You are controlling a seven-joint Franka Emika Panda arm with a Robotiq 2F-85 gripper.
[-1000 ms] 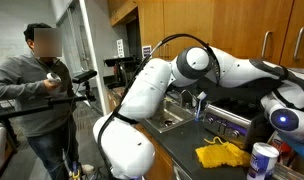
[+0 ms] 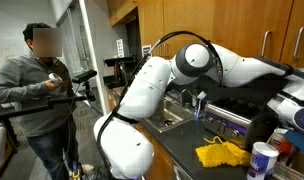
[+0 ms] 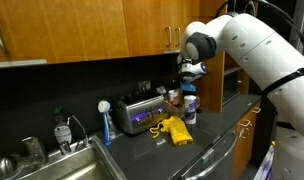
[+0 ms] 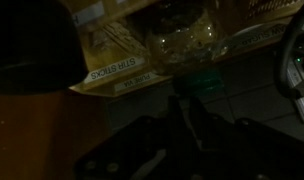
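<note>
In the wrist view my gripper is a dark shape at the lower middle. A dark greenish patch [image 4: 200, 82] shows by its fingertips; whether the fingers grip it cannot be made out. Beyond lies a wooden organizer [image 4: 114, 70] with "STIR STICKS" labels and a clear rounded item [image 4: 182, 35] in it. In exterior view 2 the arm's end [image 3: 190, 76] is over the far end of the counter, above a white and blue canister [image 3: 190, 108]. That canister [image 2: 262, 160] stands left of the wrist in exterior view 1.
A yellow cloth [image 2: 222, 152] lies on the dark counter, in front of a silver toaster [image 2: 232, 122]. The sink [image 3: 54, 160] is at the counter's other end. A large dark round object [image 4: 32, 45] fills the wrist view's upper left. A person [image 2: 42, 90] stands at the left.
In exterior view 1 the arm's wrist has shifted a little to the right and slightly up. The cloth, canister and toaster stay where they were.
</note>
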